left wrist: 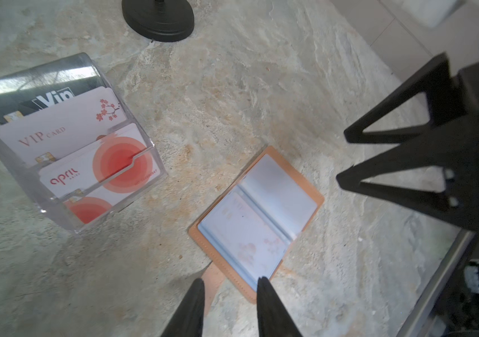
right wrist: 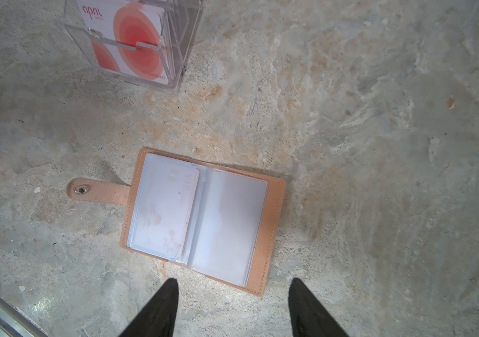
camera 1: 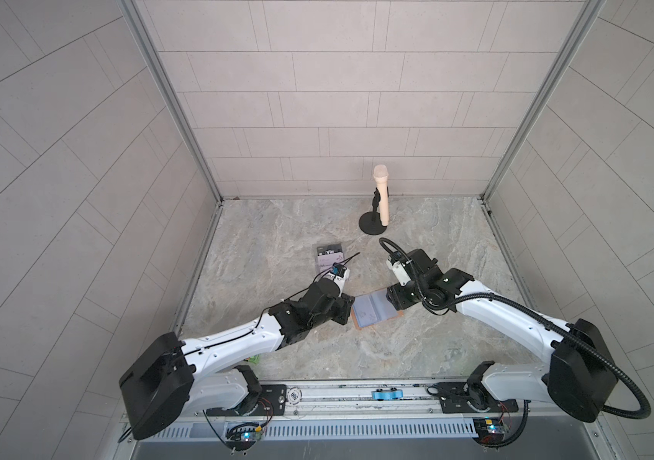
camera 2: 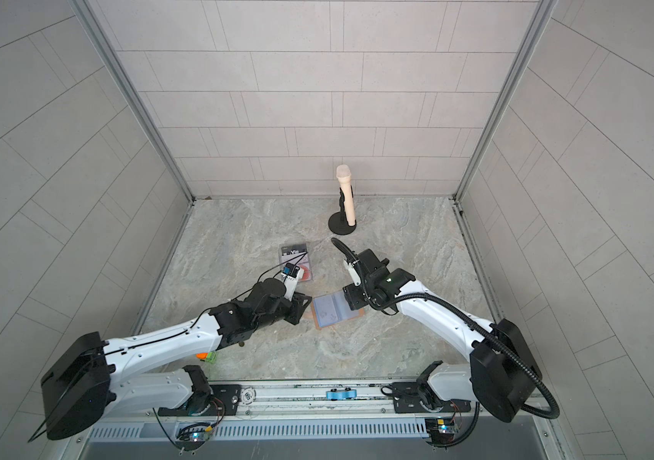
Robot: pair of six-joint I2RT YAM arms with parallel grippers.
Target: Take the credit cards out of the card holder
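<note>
The tan card holder [right wrist: 275, 231] lies spread flat on the table, with clear sleeves and a strap with a snap. Its left sleeve shows a pale card [right wrist: 163, 210] with faint flowers; the other sleeve looks plain. Above the strap side hangs my left gripper, partly open and empty. My right gripper is wide open over the holder's right side, nothing between its fingers. A clear plastic box [left wrist: 152, 148] contains several cards, among them a white VIP card [left wrist: 62, 126] and a red-and-white april card [left wrist: 102, 160].
A black round stand [camera 1: 372, 223] with a beige microphone-like object [camera 1: 381, 191] is at the back. A small orange-and-green object [camera 2: 205, 356] lies at front left. Open table lies right of the holder.
</note>
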